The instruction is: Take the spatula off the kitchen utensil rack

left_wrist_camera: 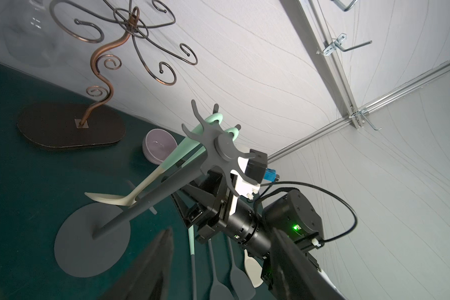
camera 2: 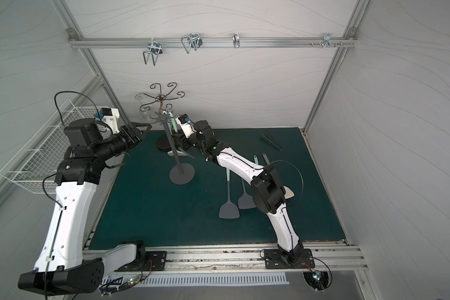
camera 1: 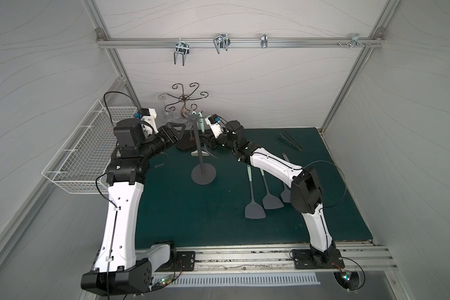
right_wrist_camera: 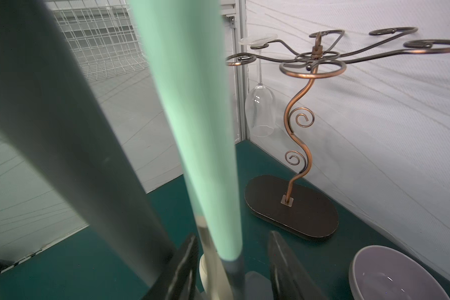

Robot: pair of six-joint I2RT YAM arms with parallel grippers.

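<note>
The utensil rack (left_wrist_camera: 170, 192) is a dark grey post with a hooked top on a round base. Two utensils with mint-green handles hang from it: one with a cream head (left_wrist_camera: 110, 199), the other with a grey head, mostly hidden. In the right wrist view, a mint handle (right_wrist_camera: 195, 125) runs down past the rack's post. My right gripper is open close behind the post; the handles' lower ends appear between its fingers, not visibly gripped. My left gripper (camera 1: 183, 129), open and empty, is left of the rack's top.
Several spatulas lie on the green table, including a grey one (camera 1: 255, 210). A bowl (right_wrist_camera: 400, 275), a copper stand (right_wrist_camera: 297, 210) with a hanging glass (right_wrist_camera: 260, 110), and tongs (camera 1: 290, 140) are at the back. A wire basket (camera 1: 87, 150) is left. The front-left table is clear.
</note>
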